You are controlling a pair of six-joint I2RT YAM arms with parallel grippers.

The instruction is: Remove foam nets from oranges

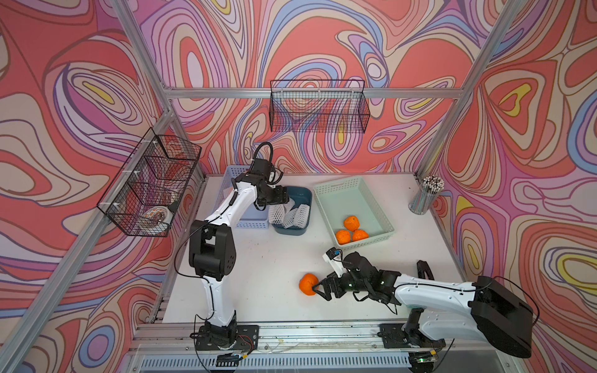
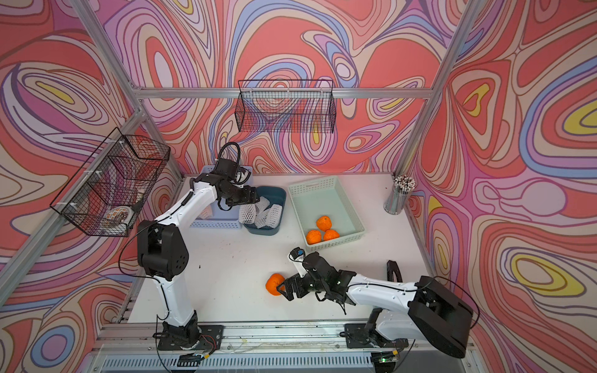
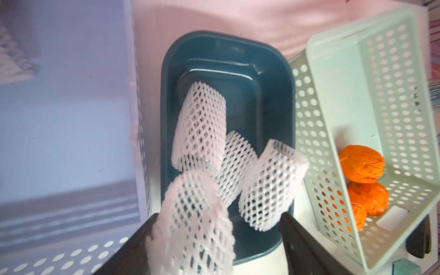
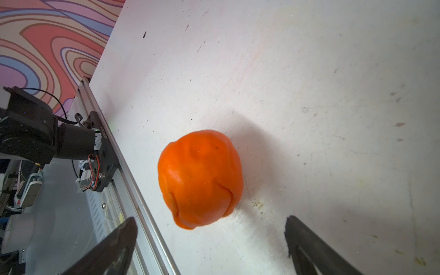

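Note:
Over the left side of the dark teal bin (image 3: pixel 275 59), my left gripper (image 1: pixel 275 200) stands open. A white foam net (image 3: pixel 192 229) is between its fingers, close to the left one, with a wide gap to the right one. Several other empty nets, such as one white net (image 3: pixel 201 123), lie in the bin. On the table near the front, a bare orange (image 4: pixel 201 178) sits just ahead of my open right gripper (image 1: pixel 327 289), apart from its fingers (image 4: pixel 114 245) in the right wrist view. Bare oranges (image 1: pixel 351 222) are in the pale green basket (image 1: pixel 379 205).
A blue basket (image 1: pixel 252 224) stands left of the bin, partly under the left arm, with pale netting (image 3: pixel 11 59) inside. A cup of sticks (image 1: pixel 425 195) is at the back right. The front left of the table is clear.

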